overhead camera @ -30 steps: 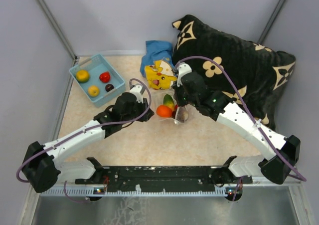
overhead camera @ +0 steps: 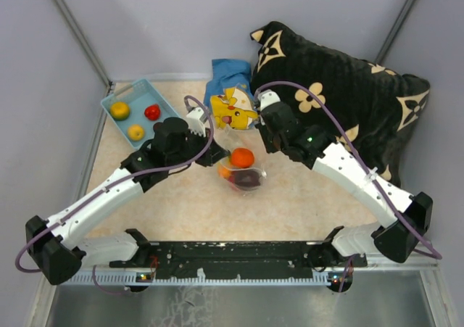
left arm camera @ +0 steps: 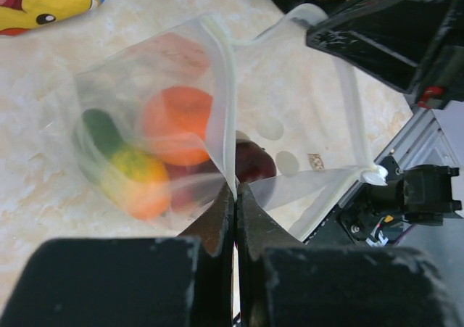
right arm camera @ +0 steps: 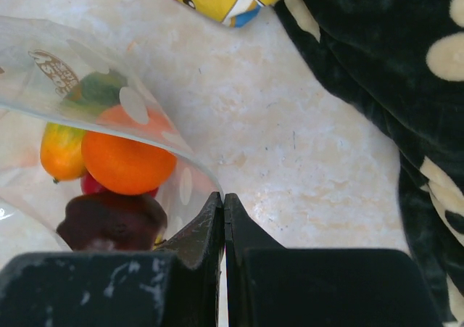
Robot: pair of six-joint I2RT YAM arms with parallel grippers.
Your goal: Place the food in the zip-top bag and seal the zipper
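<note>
The clear zip bag (overhead camera: 248,176) hangs open between my grippers, holding an orange (overhead camera: 242,157), a mango (right arm camera: 62,151), a dark eggplant-like item (right arm camera: 109,220), something red and a green item (left arm camera: 101,131). My left gripper (overhead camera: 220,154) is shut on the bag's edge at its left, as the left wrist view shows. My right gripper (overhead camera: 264,135) is shut on the bag's other edge, which runs into its fingertips in the right wrist view.
A blue bin (overhead camera: 114,130) with fruit stands at the back left. A Pikachu cloth (overhead camera: 230,109) lies behind the bag, and a black patterned pillow (overhead camera: 333,88) fills the back right. The front table is clear.
My left gripper has moved up and right to the bag and shut on its edge. The bag has opened wider, and the food inside has shifted.
</note>
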